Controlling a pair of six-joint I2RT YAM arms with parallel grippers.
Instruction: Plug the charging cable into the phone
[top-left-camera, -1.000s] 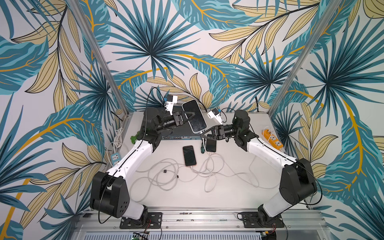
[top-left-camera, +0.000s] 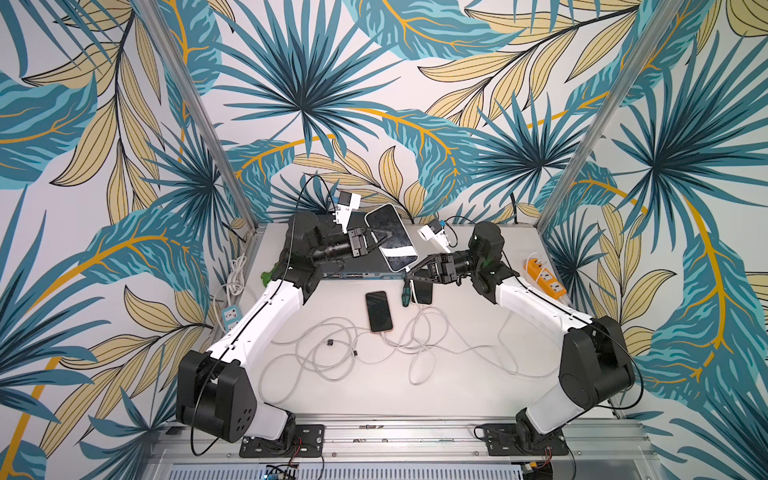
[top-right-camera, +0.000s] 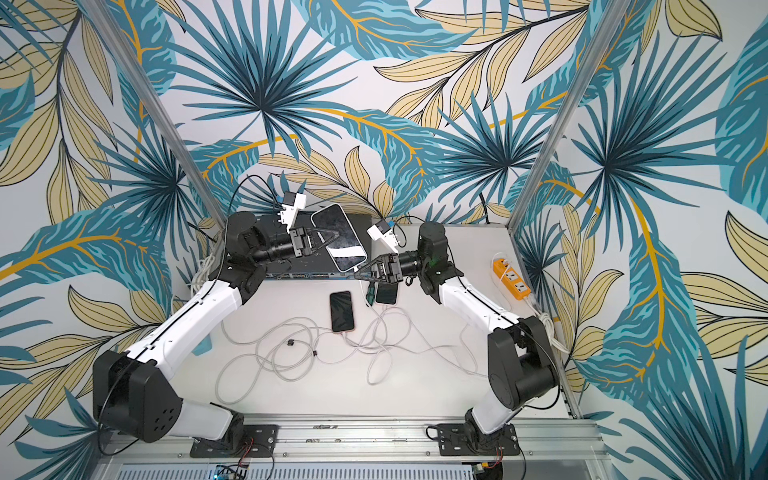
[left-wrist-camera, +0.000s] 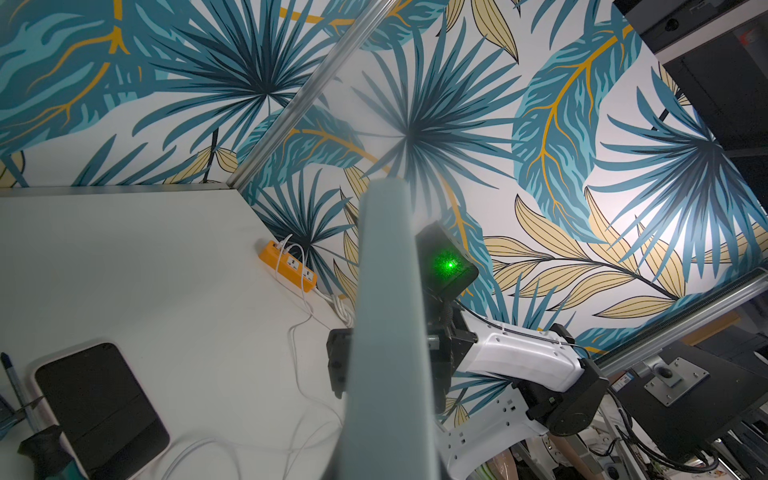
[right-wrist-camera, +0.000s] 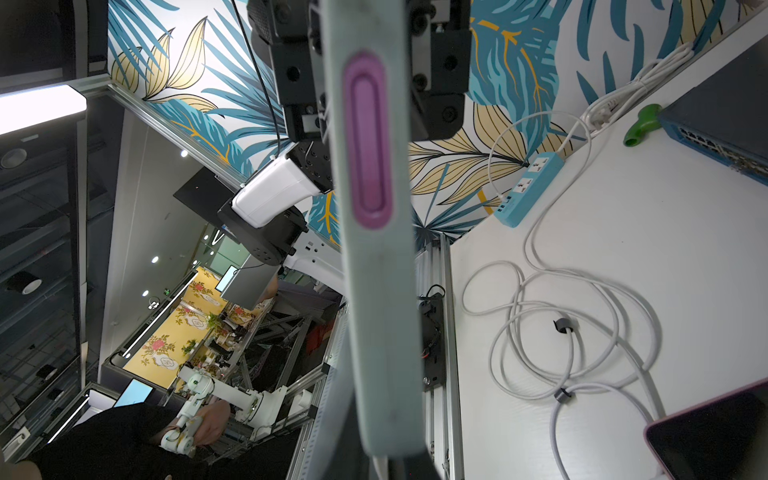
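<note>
A large pale-green-edged phone (top-left-camera: 391, 222) is raised over the dark box, with my left gripper (top-left-camera: 385, 237) shut on it. Edge-on, the same phone (left-wrist-camera: 388, 320) fills the middle of the left wrist view and hides those fingers. At its lower end is my right gripper (top-left-camera: 411, 275), shut on the thin white charging cable (top-left-camera: 412, 289). From the right wrist view, a narrow white cable tip (right-wrist-camera: 381, 467) shows at the bottom end of the phone (right-wrist-camera: 364, 280), between blurred dark fingers. Whether the plug sits inside the port, I cannot tell.
A dark box (top-left-camera: 352, 262) lies under the phone. Two smaller phones, one black (top-left-camera: 378, 312) and another (top-left-camera: 422, 293), rest on the table beside a green-handled tool (top-left-camera: 405, 296). Loose cable loops (top-left-camera: 320, 352) cover the front. An orange power strip (top-left-camera: 545, 278) stands at the right.
The phone has shifted slightly right and toward the front, changing its tilt, and a bright reflection now crosses its screen. My right gripper has moved a little right and toward the front.
</note>
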